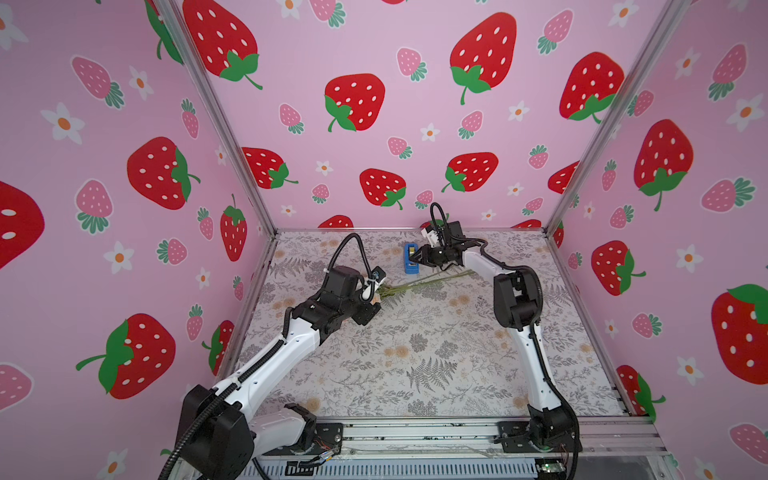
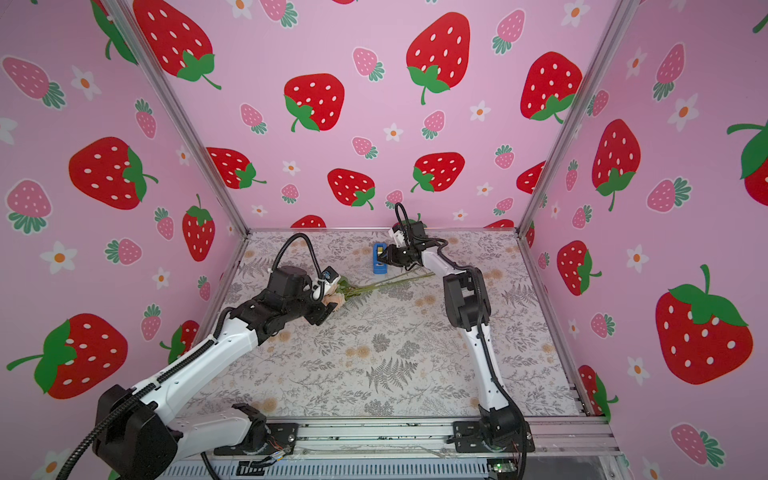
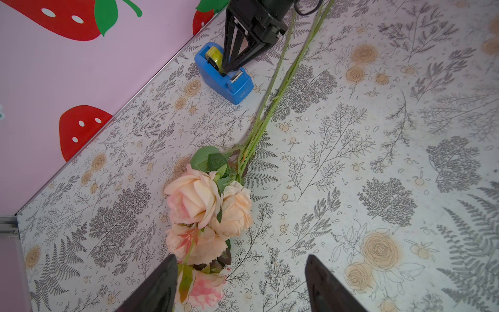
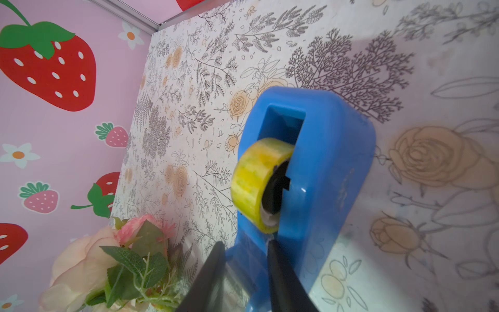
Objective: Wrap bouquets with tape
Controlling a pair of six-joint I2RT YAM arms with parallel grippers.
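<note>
A blue tape dispenser [image 4: 332, 150] with a yellow tape roll [image 4: 254, 182] stands near the back wall. My right gripper is right at its front end, fingers parted; whether tape lies between them cannot be made out. In the left wrist view, the fingers [image 3: 236, 61] of that gripper reach over the dispenser's top beside the roll. Peach and pink roses [image 3: 200, 218] with long green stems [image 3: 270, 104] lie flat on the table. Above the blossoms hovers my left gripper, fingers partly open and nothing between them.
The stems [image 1: 436, 278] stretch to the right, passing in front of the dispenser and near the right arm. A pink wall [image 1: 400, 120] with strawberries rises close behind. The floral tabletop [image 1: 424, 352] is bare toward the front.
</note>
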